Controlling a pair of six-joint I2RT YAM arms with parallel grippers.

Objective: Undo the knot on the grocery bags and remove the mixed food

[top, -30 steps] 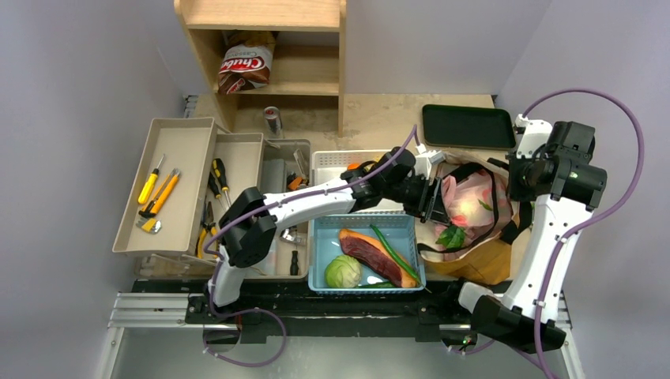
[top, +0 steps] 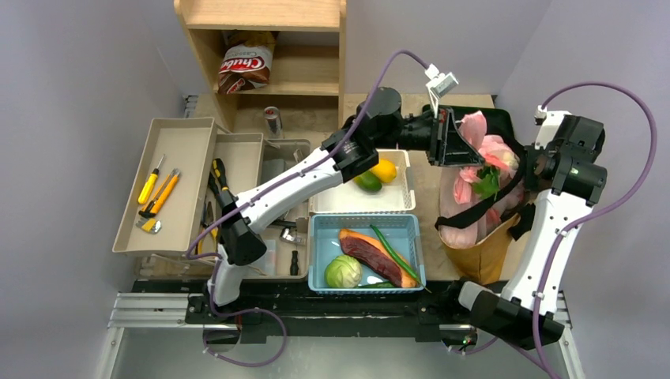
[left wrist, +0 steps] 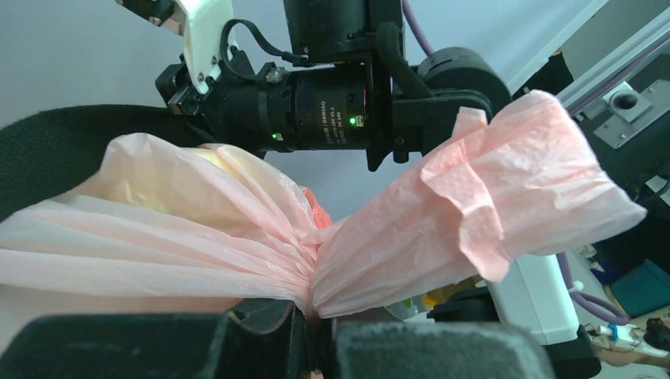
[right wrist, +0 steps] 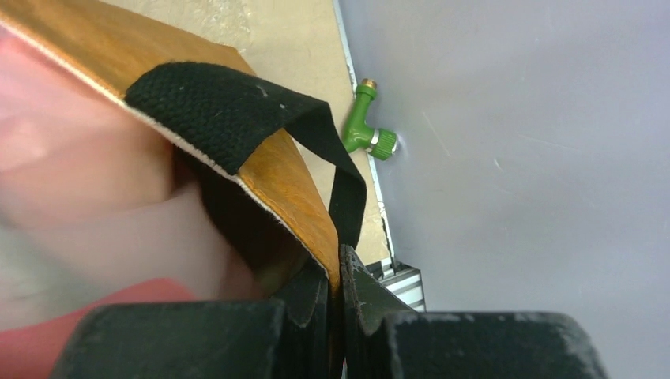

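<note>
A pink translucent grocery bag (top: 472,213) rises out of the brown tote bag (top: 479,251), with green leaves (top: 487,183) showing at its side. My left gripper is shut on the pink bag's gathered neck; the loose end flares right in the left wrist view and the fuller part spreads left. Whether a knot sits there is hidden by the fingers. In the right wrist view, my right gripper is shut on the tote's upper edge, below its black strap (right wrist: 229,110). The food inside the pink bag shows only as pale shapes.
Left of the tote are a blue basket (top: 316,251) with cabbage, meat and chili, and a white basket (top: 403,207) with produce. A dark green tray (top: 494,120) lies behind, partly covered. A grey wall (right wrist: 506,174) stands close on the right.
My left gripper has shut on the pink bag's neck and moved up and back, drawing the bag upward out of the tote. The right gripper keeps the tote edge and has shifted slightly.
</note>
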